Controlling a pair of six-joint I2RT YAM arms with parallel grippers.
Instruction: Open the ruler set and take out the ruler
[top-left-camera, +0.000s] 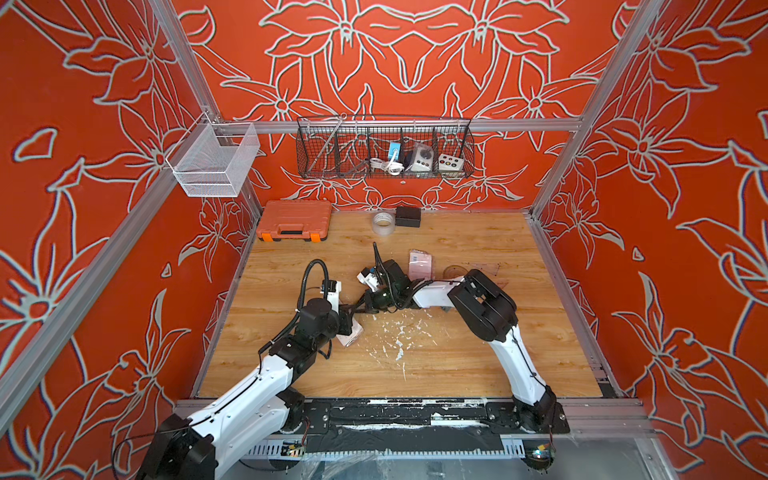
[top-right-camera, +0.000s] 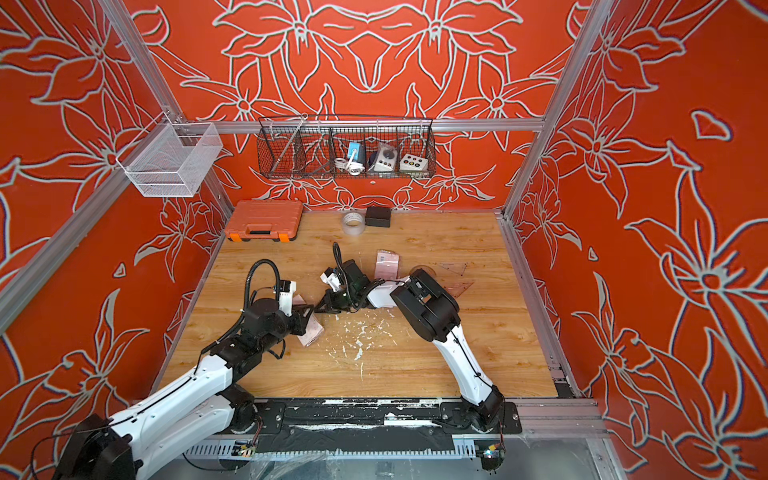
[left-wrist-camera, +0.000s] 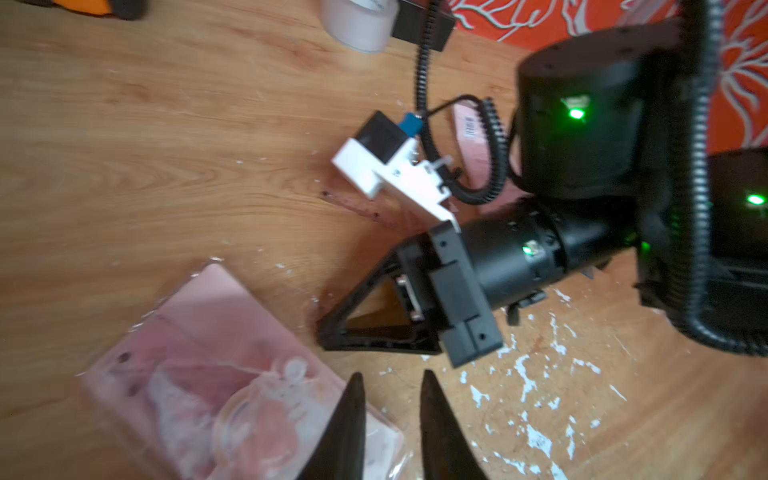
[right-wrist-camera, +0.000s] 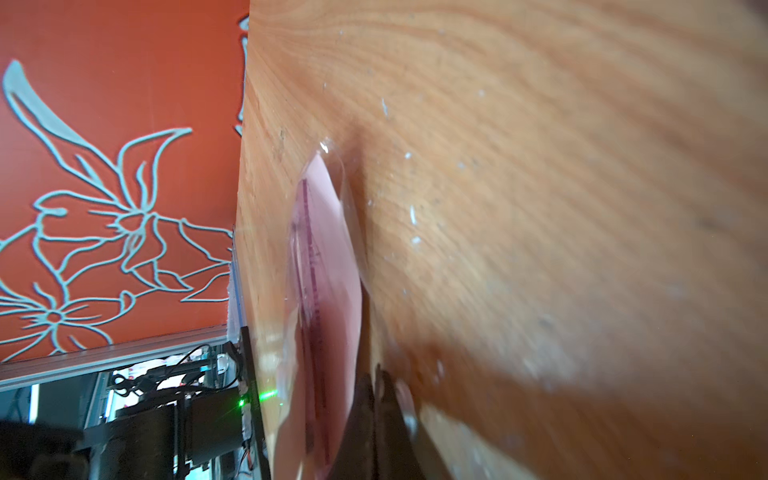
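Observation:
The ruler set's pouch (left-wrist-camera: 200, 352), clear plastic over pink with a transparent curved shape inside, lies flat on the wood at lower left of the left wrist view. In the top right view the pouch (top-right-camera: 310, 331) shows partly from beneath my left gripper (top-right-camera: 308, 312). That gripper's two fingers stand apart above the pouch's right end, with no visible object between them. Just off its far long edge is my right gripper, fingertips together and nothing seen between them. The right wrist view has the pouch (right-wrist-camera: 332, 264) edge-on, left of the shut fingers (right-wrist-camera: 388, 424).
Behind the right arm lie a pink card (top-left-camera: 420, 264), a thin stick-like piece (top-right-camera: 453, 268) and a pink triangle (top-right-camera: 457, 288). White flecks (top-left-camera: 400, 336) mark the wood. An orange case (top-left-camera: 294, 220), tape roll (top-left-camera: 383, 223) and black box (top-left-camera: 408, 216) stand at the back.

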